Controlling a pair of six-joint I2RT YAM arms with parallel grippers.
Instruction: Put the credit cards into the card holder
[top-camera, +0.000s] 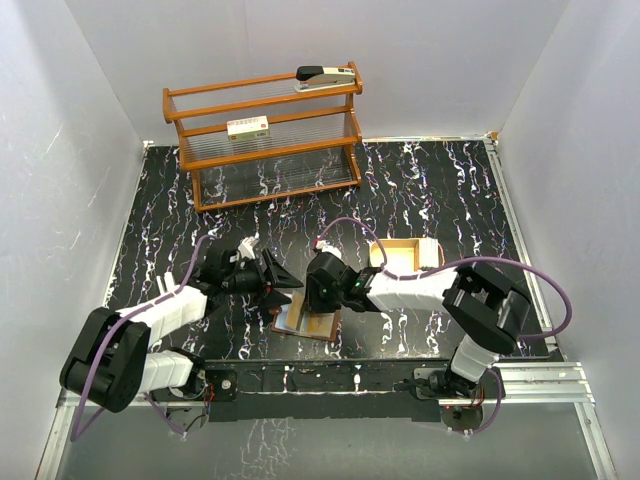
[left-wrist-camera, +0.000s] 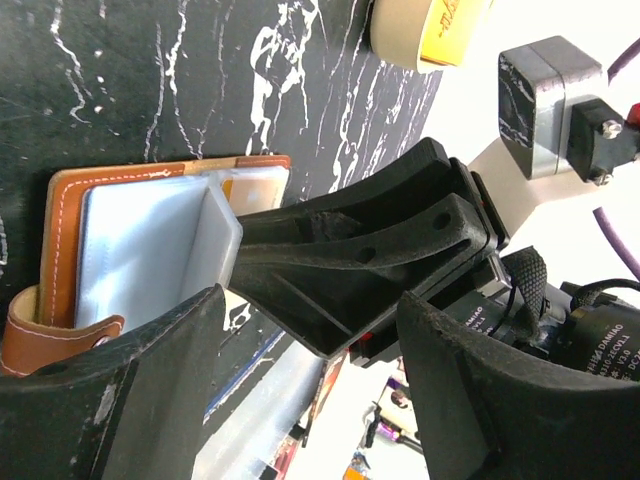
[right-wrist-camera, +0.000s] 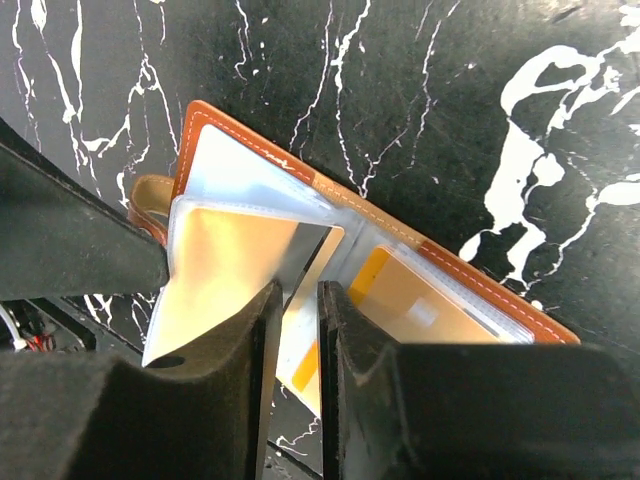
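The open card holder (top-camera: 330, 330) lies between my grippers; in the left wrist view its brown leather (left-wrist-camera: 62, 240) holds clear sleeves (left-wrist-camera: 130, 240). In the right wrist view orange cards (right-wrist-camera: 420, 310) sit in the sleeves, one sleeve flap (right-wrist-camera: 220, 260) lifted. My left gripper stands open at the holder's left part, nothing seen held. My right gripper is over the holder with its fingertips close together at the lifted flap; nothing clearly shows held between them.
A tan box (top-camera: 398, 255) lies at the right behind the right arm. A wooden rack (top-camera: 260, 160) with a stapler (top-camera: 322, 78) and a small box (top-camera: 247, 128) stands at the back. The table middle behind the holder is clear.
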